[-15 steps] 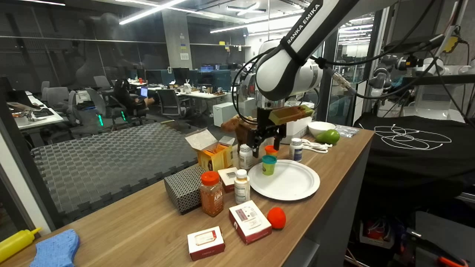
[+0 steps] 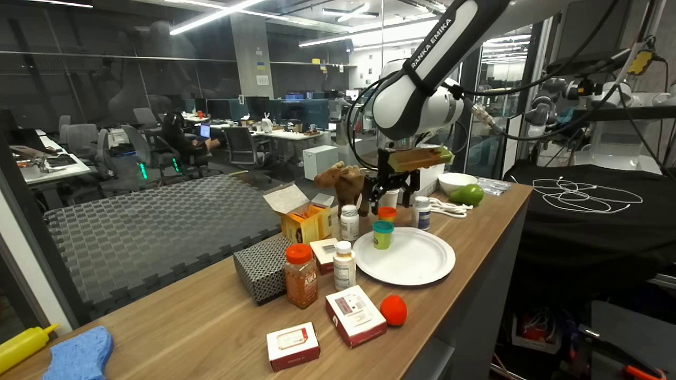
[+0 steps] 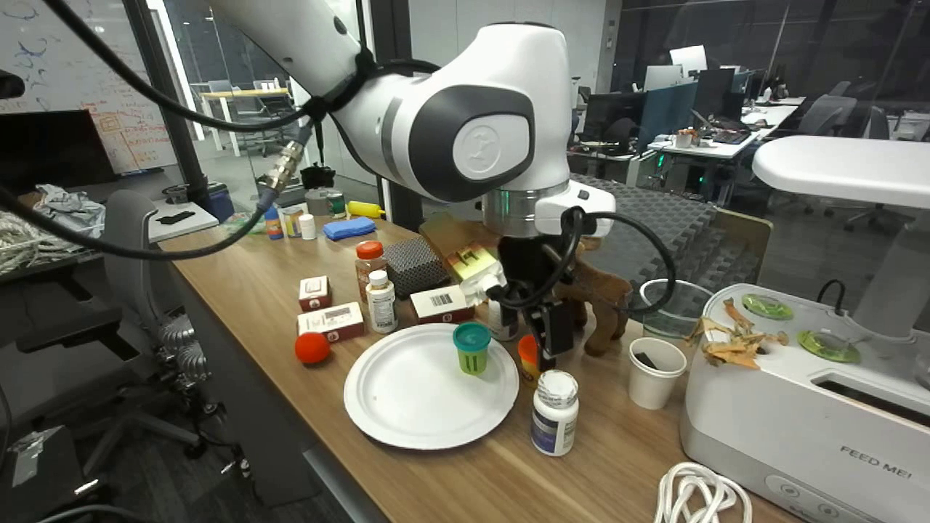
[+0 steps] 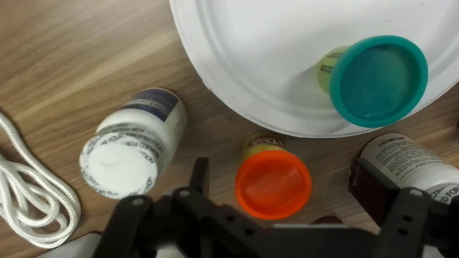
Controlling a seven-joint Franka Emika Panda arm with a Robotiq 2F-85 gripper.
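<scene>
My gripper is open above the table, its black fingers [image 4: 200, 176] spread on either side of an orange-lidded Play-Doh tub [image 4: 273, 185] that stands lower down, with nothing held. Close by, a green tub with a teal lid [image 4: 378, 81] stands upright on the rim side of a white plate [image 3: 392, 383]. A white bottle with a blue label [image 3: 555, 414] is to one side of the orange-lidded tub; on the other side another white bottle [image 4: 404, 163] lies partly behind a finger in the wrist view.
Beyond the plate are a white bottle [image 2: 344, 266], an orange-capped jar [image 2: 301, 276], small boxes [image 2: 356, 315] and a red ball [image 2: 393, 310]. A brown plush animal [image 2: 345, 183], a paper cup [image 3: 655, 373] and a white appliance [image 3: 802, 418] crowd the far end. Bare wood lies along the front edge.
My gripper has shifted slightly right in exterior view 1, toward the far end of the table. It stays open, and the objects on the table have not moved.
</scene>
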